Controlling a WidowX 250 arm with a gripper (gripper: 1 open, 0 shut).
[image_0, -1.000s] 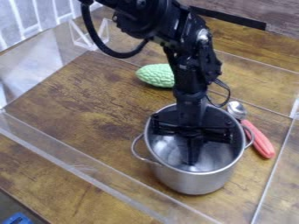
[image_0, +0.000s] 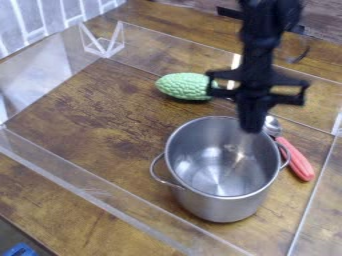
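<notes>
My black gripper (image_0: 251, 100), blurred, is raised above the back of a steel pot (image_0: 214, 200); its fingers are too smeared to read. The pot stands on the wooden table with a handle on each side, and its visible inside looks empty. A green bumpy vegetable (image_0: 185, 86) lies behind the pot. A utensil with a red handle (image_0: 299, 160) and a metal end lies to the right of the pot.
A clear-walled enclosure (image_0: 40, 150) surrounds the work area. The wooden table (image_0: 87, 130) is bare to the left of the pot. A small blue item (image_0: 19, 250) sits at the lower left corner.
My gripper has risen out of the pot, upward and slightly to the right, uncovering the pot's interior. The pot, vegetable and utensil stay in place.
</notes>
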